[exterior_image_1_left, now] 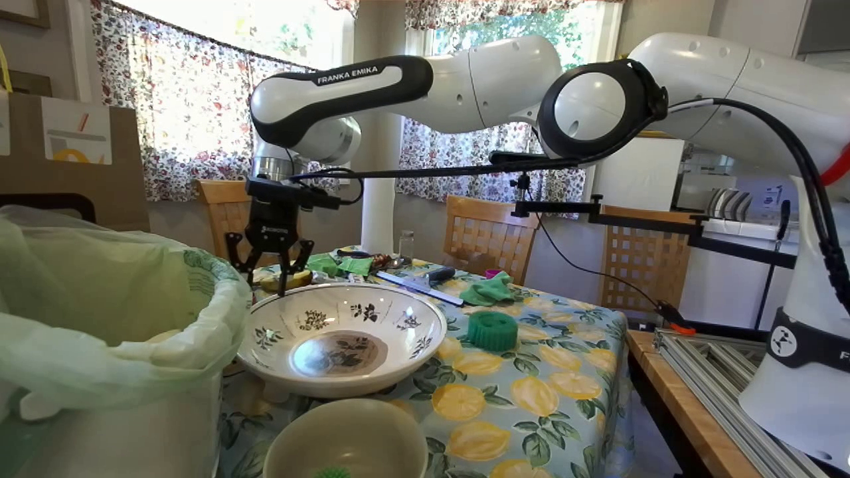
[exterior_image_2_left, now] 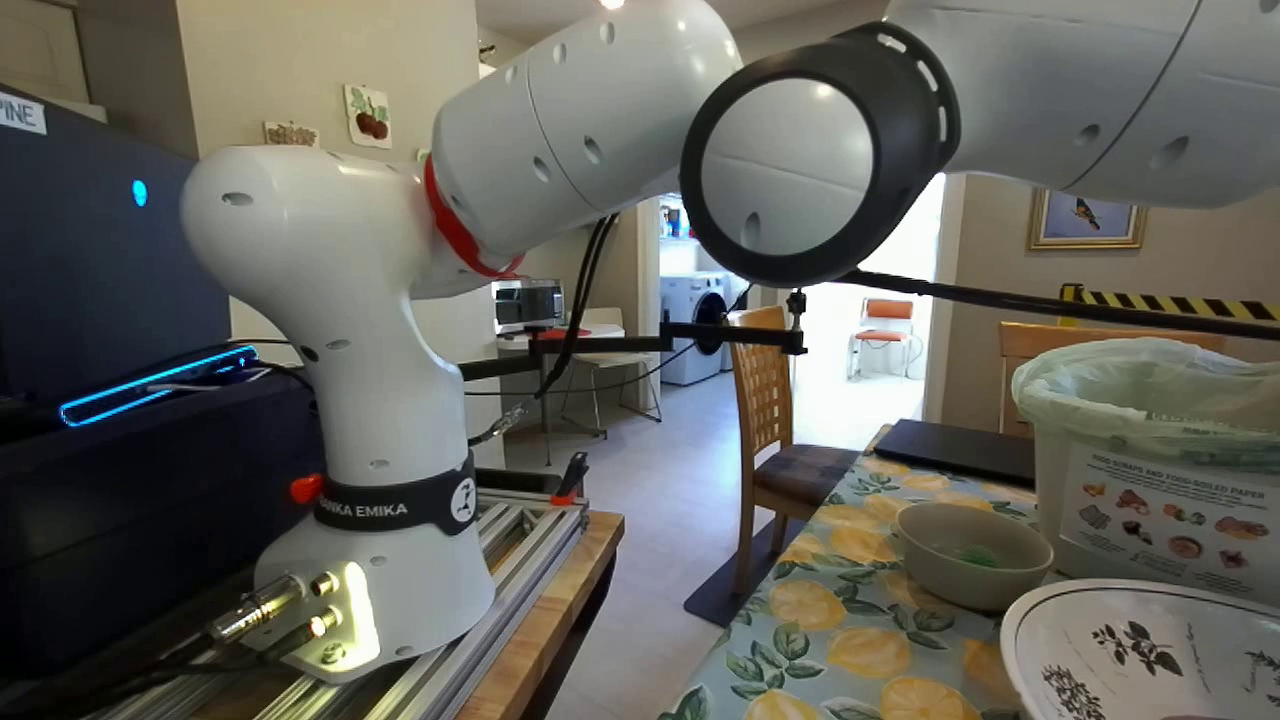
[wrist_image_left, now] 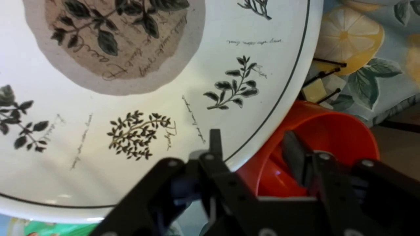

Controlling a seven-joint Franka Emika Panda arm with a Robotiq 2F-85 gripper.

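My gripper (exterior_image_1_left: 267,285) is at the far left rim of the large white bowl (exterior_image_1_left: 342,386), pointing down with its fingers apart. Seen from the wrist, one fingertip (wrist_image_left: 215,142) overlaps the inside edge of the white bowl (wrist_image_left: 90,114), which has dark herb drawings. The other fingertip (wrist_image_left: 293,157) shows against a red cup (wrist_image_left: 338,131) beside that bowl. Nothing is visible between the fingers. Whether either finger touches the rim or cup cannot be told. The gripper is out of frame in exterior view 2.
A lined food-scrap bin (exterior_image_1_left: 119,354) stands at the left, close to the white bowl. In front is a beige bowl (exterior_image_1_left: 350,438) with something green inside. A green round object (exterior_image_1_left: 492,331), a green cloth (exterior_image_1_left: 487,291) and a yellow item (exterior_image_1_left: 288,280) lie around. The tablecloth's right side is clear.
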